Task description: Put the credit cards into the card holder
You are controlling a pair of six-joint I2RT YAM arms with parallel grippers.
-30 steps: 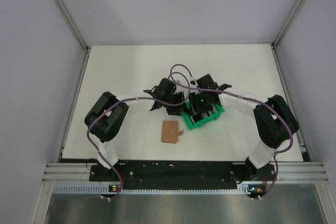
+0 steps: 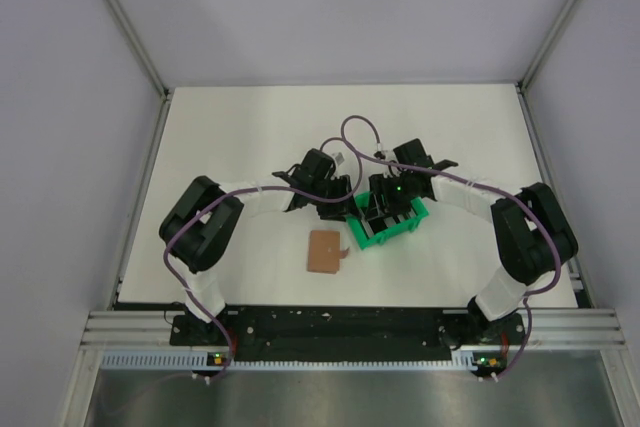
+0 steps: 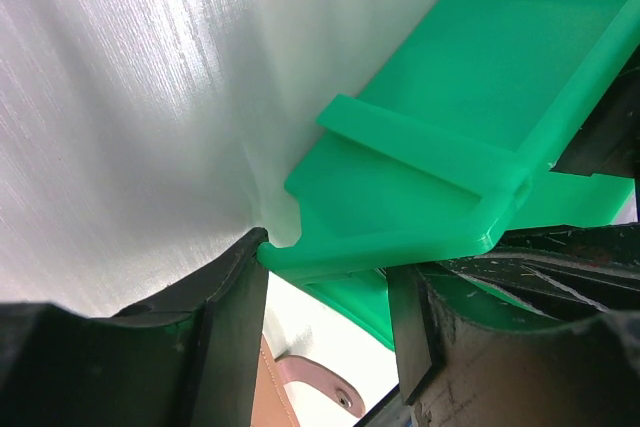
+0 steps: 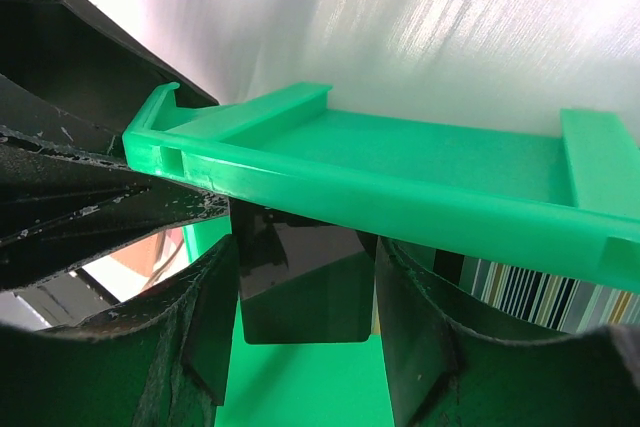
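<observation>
A green card holder [image 2: 398,225] sits at the middle of the table, both grippers over it. My left gripper has its fingers around the holder's rim at one corner, part open. My right gripper is at the green rim, its fingers either side of a black card-like piece [image 4: 305,297]; whether it grips it is unclear. Edges of several cards [image 4: 530,292] show in the holder. A brown leather card wallet [image 2: 323,250] lies in front of the holder, to its left.
The white table [image 2: 220,117] is clear at the back and at both sides. The arms' wrists are close together above the holder.
My right gripper and arm have shifted slightly to the right over the holder. The left arm looks unchanged.
</observation>
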